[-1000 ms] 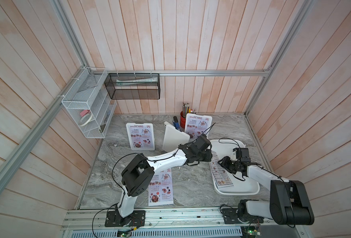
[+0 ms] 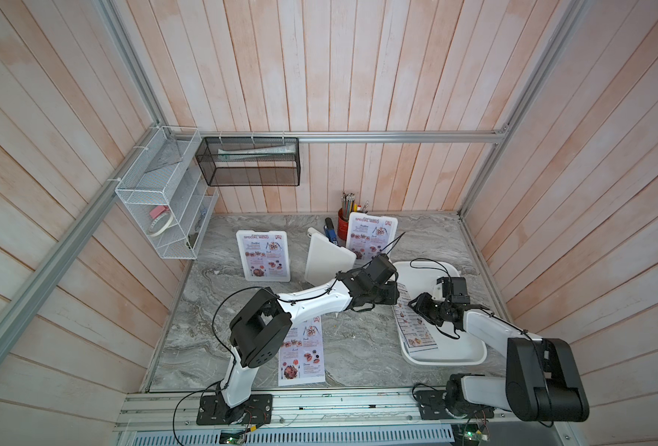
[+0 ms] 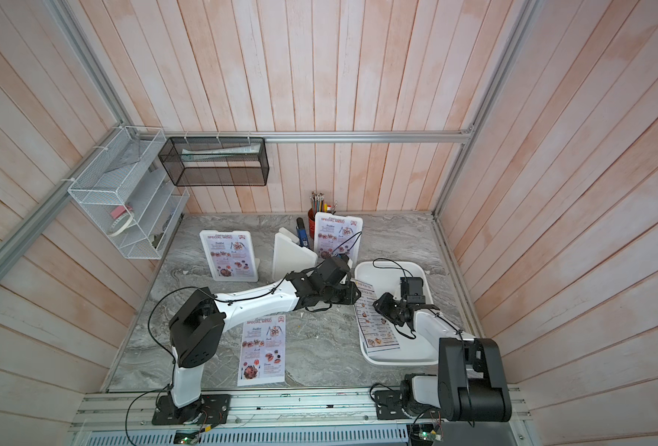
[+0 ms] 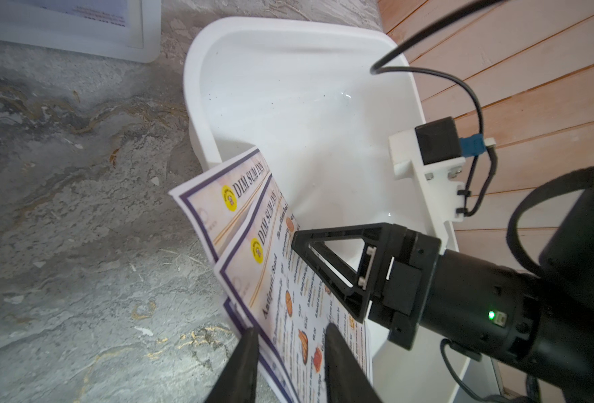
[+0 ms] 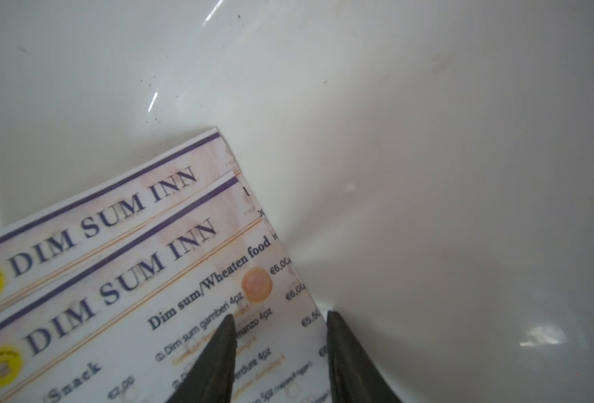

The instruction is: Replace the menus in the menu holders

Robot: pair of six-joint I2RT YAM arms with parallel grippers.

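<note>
Several DIM SUM INN menus (image 4: 270,255) lie overlapped and fanned out in the white tray (image 4: 203,127), their left corner sticking out over its rim. My left gripper is open above their left edge, fingers apart with the sheets showing between and behind them. From the right, my right gripper reaches down over the sheets near their right edge; whether it pinches a sheet cannot be told. Three white menu holders stand behind: the left holder (image 2: 263,255) and right holder (image 2: 371,236) show a SPECIAL MENU, while the middle holder (image 2: 329,260) shows only white.
A loose SPECIAL MENU sheet (image 2: 301,353) lies on the marble table at the front, partly under the left arm. Behind the holders stands a red cup (image 2: 343,225) of utensils. The tray's right part is bare, and wire shelves (image 2: 167,197) hang on the left wall.
Hardly anything differs; the left gripper has shifted very slightly to the right beside the menus. The right arm and the sheets look unmoved.
</note>
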